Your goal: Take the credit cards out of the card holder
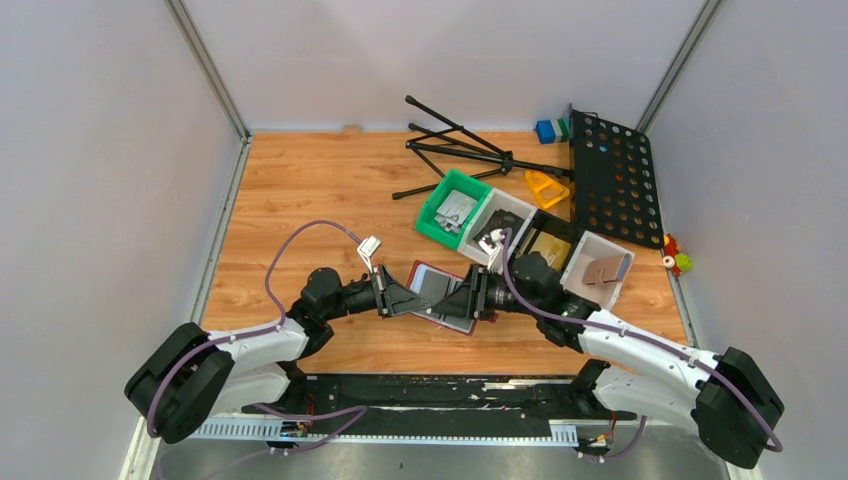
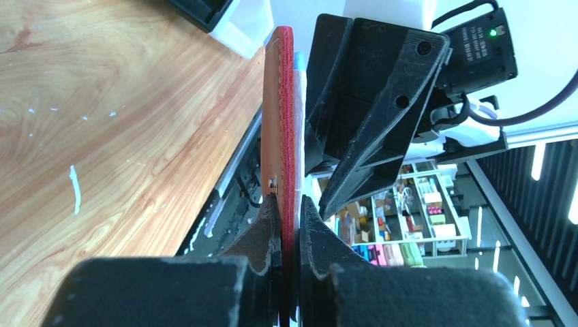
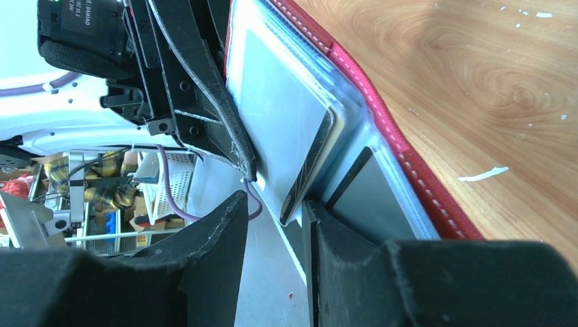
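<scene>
A red-edged card holder (image 1: 440, 292) with clear sleeves and grey cards is held up between both grippers. My left gripper is shut on it; the holder stands edge-on between the fingers. In the right wrist view, white and dark cards (image 3: 283, 116) sit in the sleeves, with the other gripper's finger against their upper side. My right gripper is part open at the holder, its right finger pressed at the lower edge of the front card; whether anything is between its fingers is unclear.
A green bin (image 1: 432, 222) and other bins with contents stand behind the arms. A black tripod (image 1: 480, 150), a perforated black panel (image 1: 610, 175) and a yellow object (image 1: 540, 185) lie at the back. The table's left area is clear.
</scene>
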